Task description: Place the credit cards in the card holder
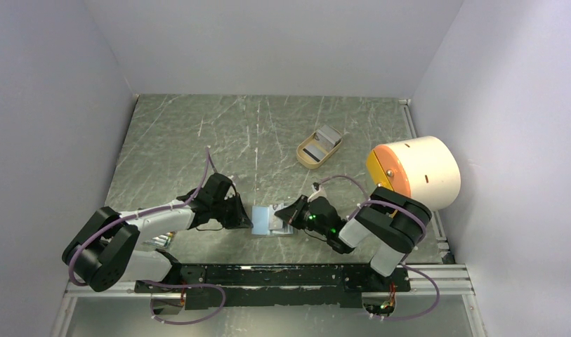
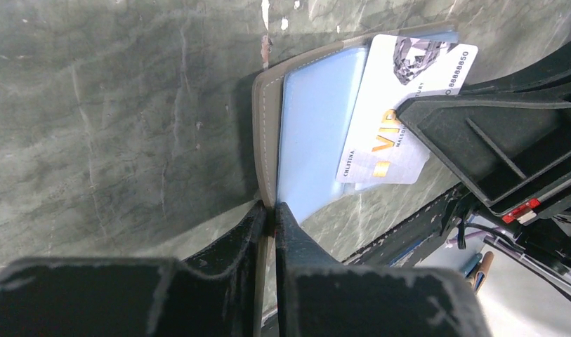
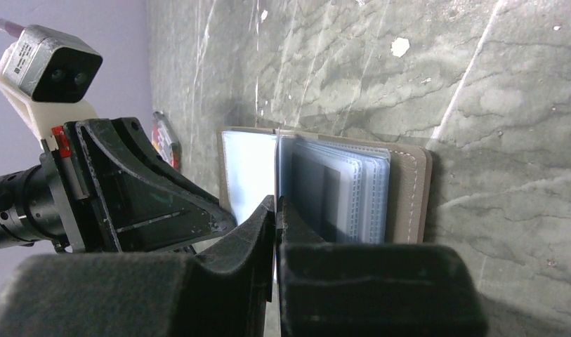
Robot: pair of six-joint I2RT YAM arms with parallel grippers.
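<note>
An open card holder (image 1: 260, 220) with light-blue sleeves (image 2: 317, 112) and a beige stitched cover (image 3: 409, 189) lies at the front centre. My left gripper is shut on the holder's left edge. A white VIP card (image 2: 388, 147) lies over the right part of the sleeves in the left wrist view. My right gripper is shut on a thin upright edge at that card's place, seen edge-on in the right wrist view; whether it grips the card alone or a sleeve too, I cannot tell.
A wooden box (image 1: 307, 158) with grey cards stands at the back right of centre. A large cream cylinder (image 1: 426, 172) stands at the right wall. Small items lie at the front left. The back left of the table is clear.
</note>
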